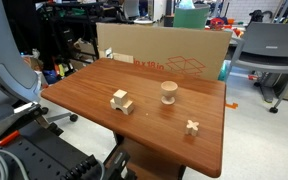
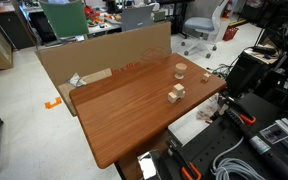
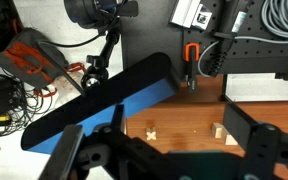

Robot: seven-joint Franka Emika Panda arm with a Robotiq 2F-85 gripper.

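On the brown table (image 1: 94,85), a pale cup-shaped piece (image 1: 169,91) stands upright right of the middle. A small cross-shaped pale piece (image 1: 192,128) lies toward the right front corner. Near the front edge, pale blocks (image 1: 121,101) sit close together, one seeming to rest on another; they also show as blocks (image 2: 176,93) in exterior view 2. My gripper appears at the bottom of the wrist view, its dark fingers spread wide. Tabletop shows between them, and nothing is held. Neither exterior view shows the gripper.
An upright cardboard panel (image 1: 174,50) lines the table's back edge. A grey chair (image 1: 269,48) stands behind on the right. Cables (image 3: 284,18) and dark equipment lie on the robot's base beside the table. The table's left half is clear.
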